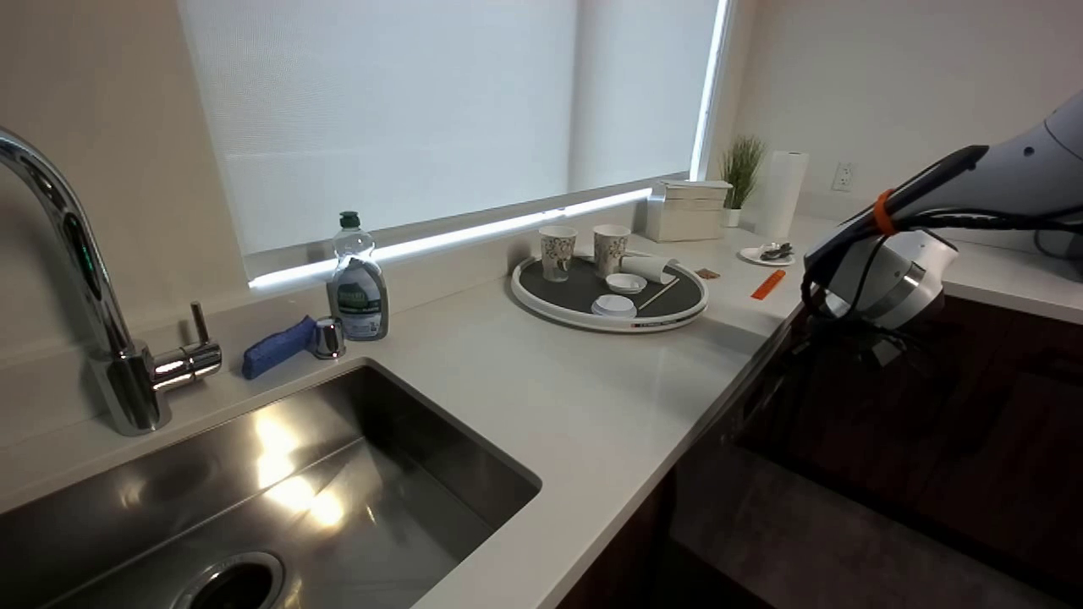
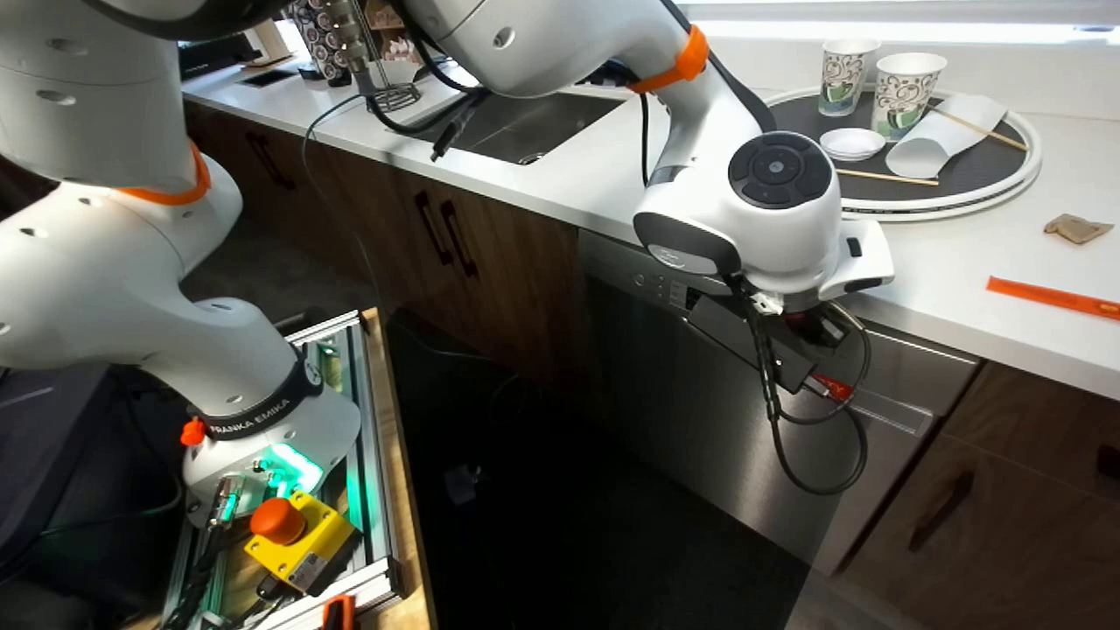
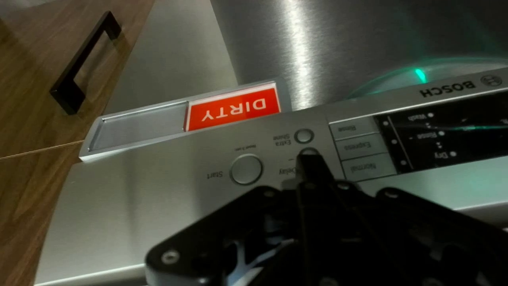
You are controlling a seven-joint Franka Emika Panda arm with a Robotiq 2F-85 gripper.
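In the wrist view, my gripper is shut, with nothing showing between its fingers. Its tips lie over the silver control panel of the Bosch dishwasher [image 3: 119,200], covering part of the Delay button [image 3: 309,151]; whether they touch it I cannot tell. To the left of the tips is the round Start button [image 3: 246,169], and just above them the Extra Shine button [image 3: 303,136]. A red DIRTY sign [image 3: 233,107] sits in a slider frame by the panel. In exterior view 2 the arm's hand [image 2: 782,231] hangs in front of the dishwasher, below the counter edge.
Above the dishwasher runs the white counter [image 2: 976,247], bearing a round tray [image 2: 1024,173] with paper cups and lids. An orange strip [image 2: 1055,298] lies near the counter edge. A cabinet handle [image 3: 78,62] juts out beside the dishwasher. Cables loop below the hand.
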